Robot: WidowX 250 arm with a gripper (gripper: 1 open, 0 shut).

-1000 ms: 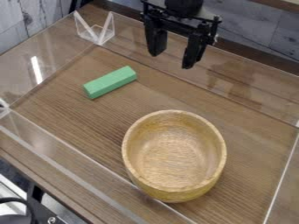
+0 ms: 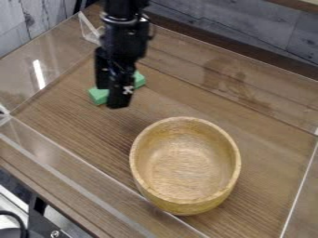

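Note:
The black gripper [image 2: 118,88] points down at the left of centre, its arm reaching up to the top edge. It hangs over the right part of a green block [image 2: 102,94] on the wooden table, partly hiding it; whether they touch I cannot tell. The fingers appear open. A tan round bowl [image 2: 185,165] sits at the lower right, apart from the gripper.
The wooden table [image 2: 255,84] is clear on the right and at the lower left. Dark areas lie beyond the table's edges at the top right and bottom left.
The gripper has moved left and downward from the back right to over the green block. The bowl and block appear in about the same places.

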